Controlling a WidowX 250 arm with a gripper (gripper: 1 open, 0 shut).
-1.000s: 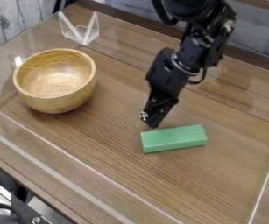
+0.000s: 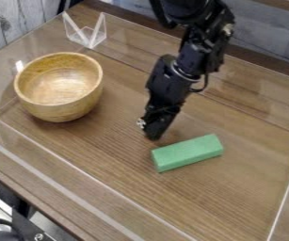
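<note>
A black robot arm reaches down from the top of the camera view, its gripper [image 2: 152, 126] low over the wooden table, just left of and behind a green block [image 2: 187, 152]. The gripper looks shut, with nothing visible between its fingers. A wooden bowl [image 2: 58, 83] sits to the left, apart from the gripper.
A clear plastic V-shaped stand [image 2: 81, 30] stands at the back left. The table [image 2: 121, 188] is clear in front and to the right of the block. Its left edge borders a dark area at the lower left.
The gripper has shifted slightly left and the arm's upper joints have moved a little. The green block has turned slightly, its left end shifting toward the front.
</note>
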